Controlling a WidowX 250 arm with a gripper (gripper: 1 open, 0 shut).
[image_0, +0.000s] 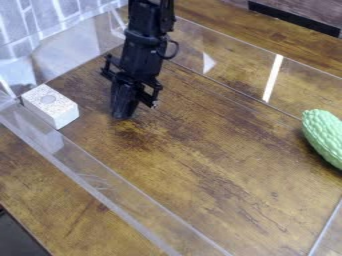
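The black robot arm reaches down from the top to the wooden surface, where its gripper (126, 106) is low and shut, at the left of centre. I cannot make out anything between its fingers. A white rectangular block (51, 106) with a faint pattern lies to the left of the gripper, apart from it. A pale green, bumpy oblong object (325, 138) lies at the right edge.
Clear plastic walls (94, 188) border the wooden surface (201, 170). The middle and lower right of the surface are bare. A white cloth or sheet (34, 30) is at the top left.
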